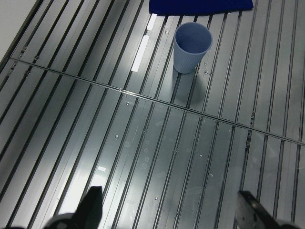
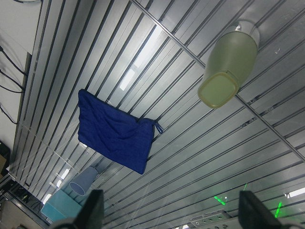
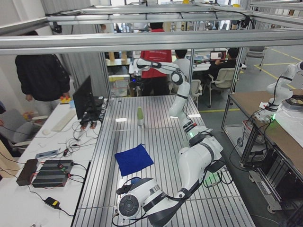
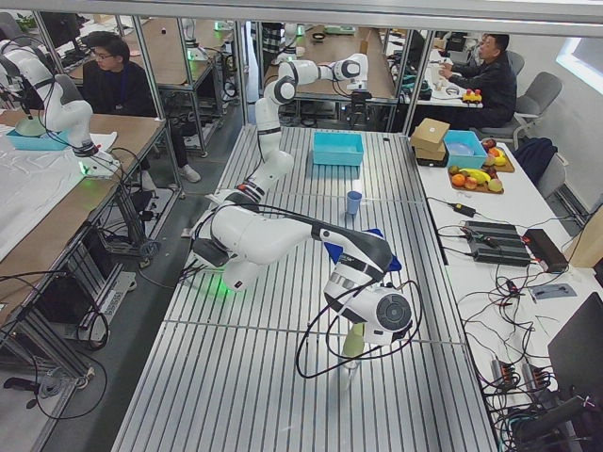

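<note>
A blue cup (image 1: 190,47) stands upright on the slatted table (image 1: 66,133), near a folded blue cloth (image 1: 200,5) in the left wrist view. My left gripper is open above the table, nothing between its fingers. A green bottle (image 2: 228,67) with a pale base stands on the slats, seen from above in the right wrist view and upright in the camera left view. My right gripper is open, high above the table, with nothing between its fingers.
A cyan bin (image 4: 335,151) sits at one table end. A side table (image 3: 57,127) along the edge holds a monitor, cables, electronic boxes, boxes and fruit trays. Metal frame beams (image 3: 151,41) span overhead. Much of the slatted surface is bare.
</note>
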